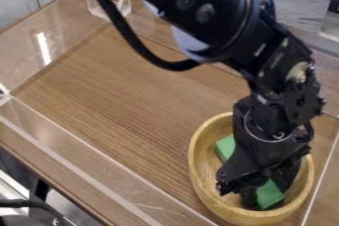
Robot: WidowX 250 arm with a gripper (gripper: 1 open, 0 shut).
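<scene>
My black gripper (255, 170) is lowered into a round wooden bowl (204, 167) at the lower right of the camera view, its fingers shut on a green block (267, 192). The block lies low inside the bowl, partly hidden behind the fingers and gripper body.
The bowl stands on a wooden table (106, 111) with a clear middle and left side. A clear plastic object (109, 2) is at the back left. A pale wall runs behind, and the table's near edge crosses the lower left.
</scene>
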